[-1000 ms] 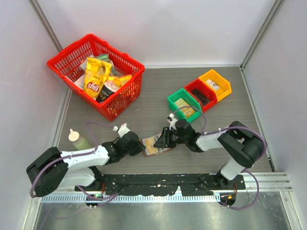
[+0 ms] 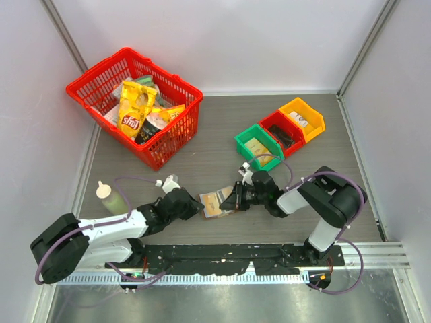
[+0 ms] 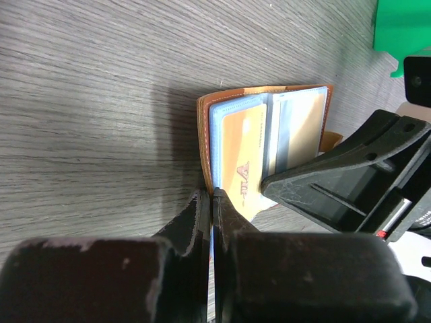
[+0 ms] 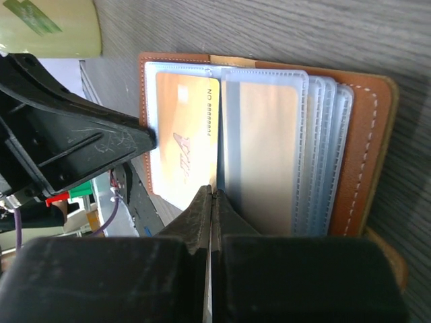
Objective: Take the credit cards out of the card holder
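The brown leather card holder lies open between my grippers, its clear sleeves holding cards. An orange-gold card sits in the sleeve at one side, beside a paler sleeve. My left gripper is shut at the holder's stitched edge; whether anything thin is between its fingers is not clear. My right gripper is shut, its tips against the lower part of the orange card near the middle of the holder, nothing seen between them.
A green bin, red bin and yellow bin stand behind the right arm. A large red basket of snacks is at back left, a bottle at left. The middle back is clear.
The right gripper has shifted slightly right over the holder. The left arm moved a little over the last second, its gripper rising slightly at the holder's edge.
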